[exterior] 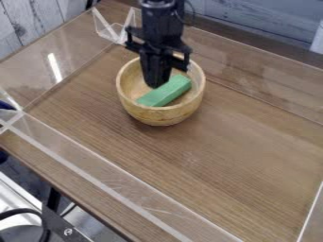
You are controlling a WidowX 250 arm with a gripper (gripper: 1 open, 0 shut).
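Observation:
My black gripper [157, 72] is over the back half of a light wooden bowl [149, 112], its fingers pointing down. It looks shut, and nothing shows held in it. A green block [164, 93] lies inside the bowl, right of and below the fingertips, in plain view.
The bowl stands on a wooden table [190, 170] with wide clear room in front and to the right. Cables [23, 219] lie at the lower left, off the table's edge. A pale wall [38, 19] is at the upper left.

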